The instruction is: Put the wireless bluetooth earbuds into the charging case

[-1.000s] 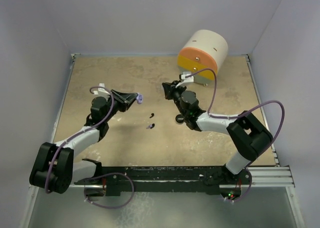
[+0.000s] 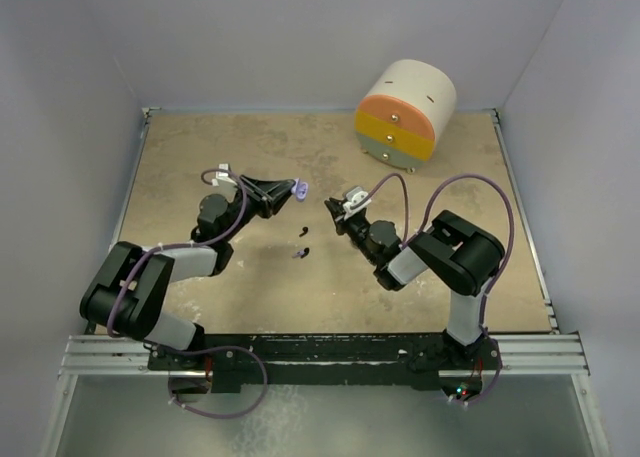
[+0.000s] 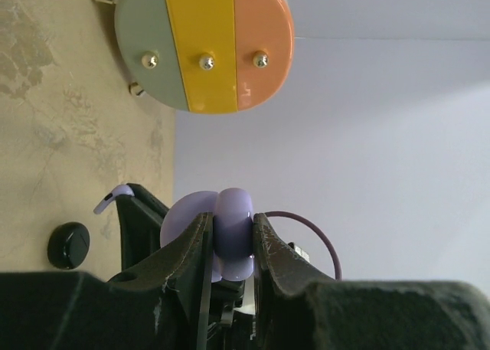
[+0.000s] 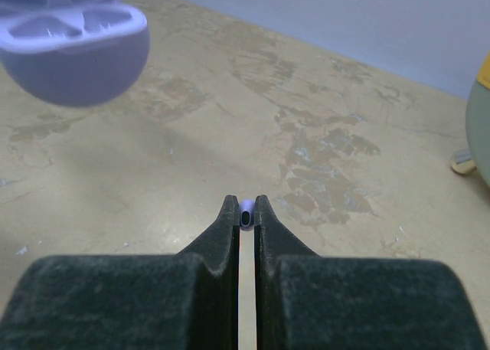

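My left gripper [image 2: 285, 190] is shut on the lavender charging case [image 3: 233, 235], held up over the table. In the right wrist view the case [image 4: 80, 67] hangs at upper left, lid up, its two wells showing. My right gripper [image 2: 332, 205] is shut on a small lavender earbud [image 4: 246, 214], to the right of the case and apart from it. Small dark pieces [image 2: 304, 231] lie on the table between the arms, one with a lavender part [image 2: 300, 254].
A striped cylindrical cabinet [image 2: 395, 122] with knobs stands at the back right. A black round object [image 3: 67, 245] shows on the table in the left wrist view. The table's back left is clear.
My left gripper has moved right and slightly toward the back with the case. My right arm has shifted toward the front, its gripper lower in the top view and closer to the case.
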